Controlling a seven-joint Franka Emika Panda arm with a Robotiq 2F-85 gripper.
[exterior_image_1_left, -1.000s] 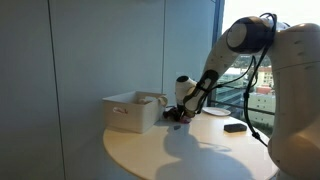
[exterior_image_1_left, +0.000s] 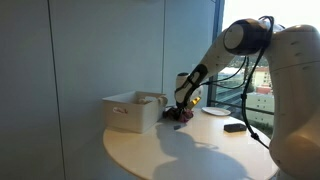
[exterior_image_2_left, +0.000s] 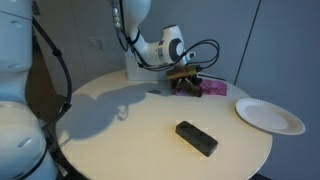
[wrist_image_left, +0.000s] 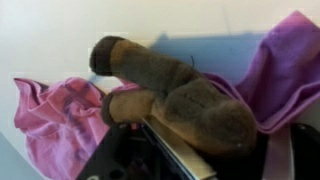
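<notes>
A brown plush toy (wrist_image_left: 160, 72) fills the middle of the wrist view, with two stubby limbs pointing up and left. Beneath and around it lies pink-purple cloth (wrist_image_left: 62, 128), which also shows as a pink patch (exterior_image_2_left: 214, 87) at the table's back in the second exterior view. My gripper is down at the toy, its fingers (wrist_image_left: 180, 150) on either side of the toy's near end. Their tips are partly hidden, so whether they press on it cannot be told. From the first exterior view, the gripper (exterior_image_1_left: 184, 106) is low over this dark bundle.
A white open box (exterior_image_1_left: 128, 115) stands left of the bundle. A white plate (exterior_image_2_left: 270, 116) lies at the table's right side, and a black oblong block (exterior_image_2_left: 196, 138) nearer the front. The table's (exterior_image_2_left: 120, 140) left and middle are mostly clear.
The gripper and wrist have shifted very slightly at the bundle, which stays in about the same place. Box and black block have not moved.
</notes>
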